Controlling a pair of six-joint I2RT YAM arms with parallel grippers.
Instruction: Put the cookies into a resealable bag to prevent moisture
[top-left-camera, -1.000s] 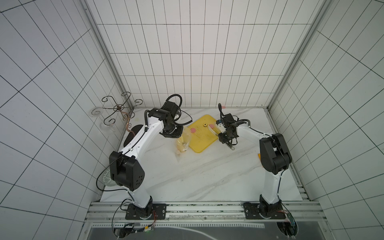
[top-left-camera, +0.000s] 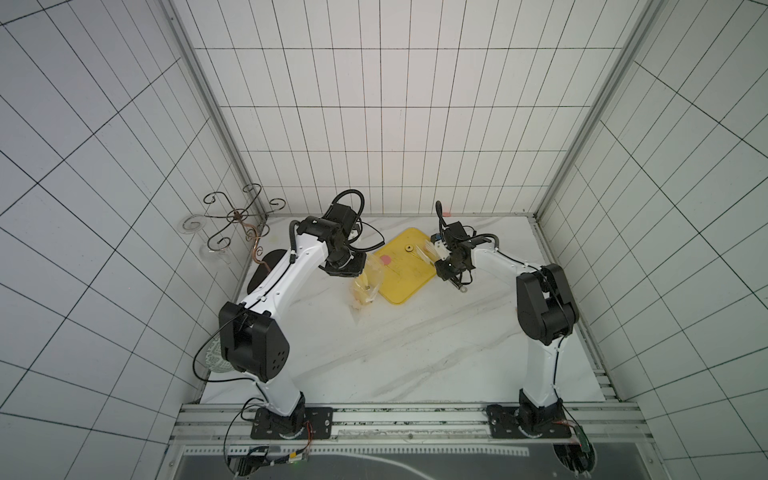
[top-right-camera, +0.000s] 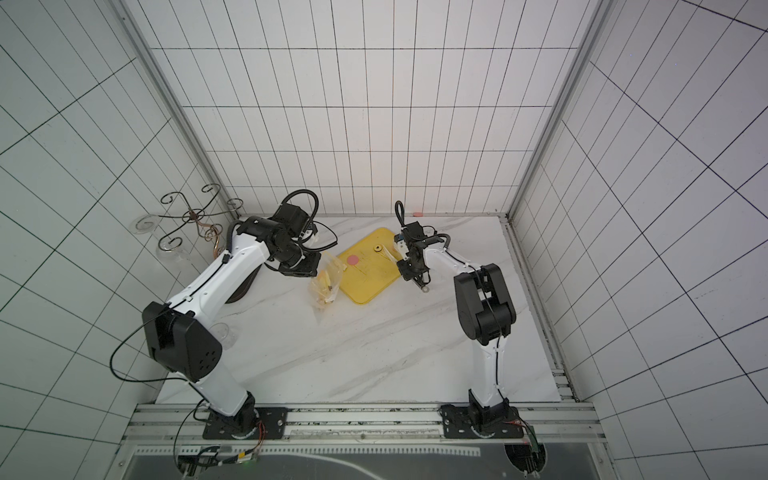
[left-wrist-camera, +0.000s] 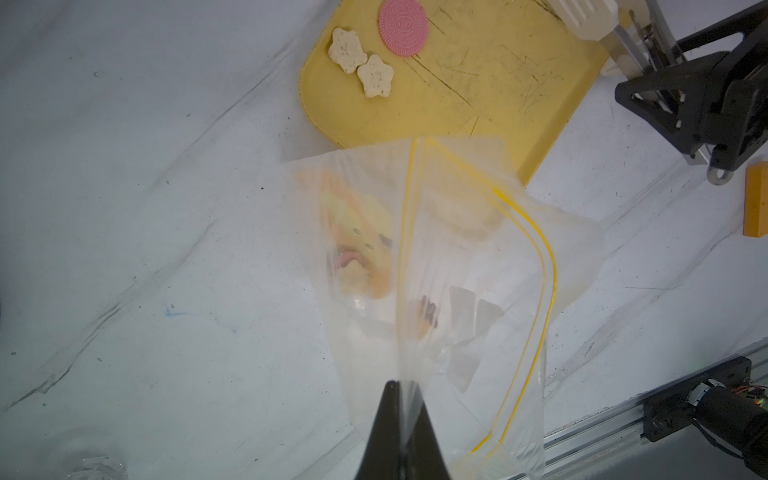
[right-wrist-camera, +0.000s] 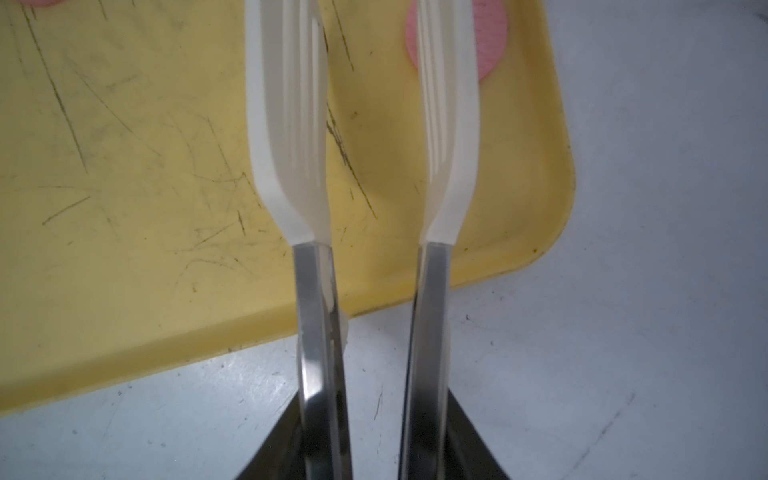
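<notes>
In the left wrist view, my left gripper is shut on the edge of a clear resealable bag (left-wrist-camera: 472, 384) with yellow zip lines, its mouth spread wide. Several cookies (left-wrist-camera: 356, 232) show blurred through the bag. The yellow tray (left-wrist-camera: 488, 80) beyond it carries a pink round cookie (left-wrist-camera: 403, 26) and two star cookies (left-wrist-camera: 348, 49). My right gripper is open, with the arms of white-tipped tongs (right-wrist-camera: 280, 120) between its fingers. Their tips stand apart above the tray; another pink cookie (right-wrist-camera: 489, 40) lies partly behind the right tip. A ring cookie (top-left-camera: 409, 248) sits near the tray's far end.
A scrolled metal stand (top-left-camera: 237, 214) rises at the far left. An orange block (left-wrist-camera: 756, 200) lies right of my right gripper. In front of the tray, the white marble table (top-left-camera: 400, 352) is clear.
The right arm has shifted slightly and the tongs' rear end has moved away from the front. The tong tips now cover more of the far pink cookie. My left arm and the bag look unchanged.
</notes>
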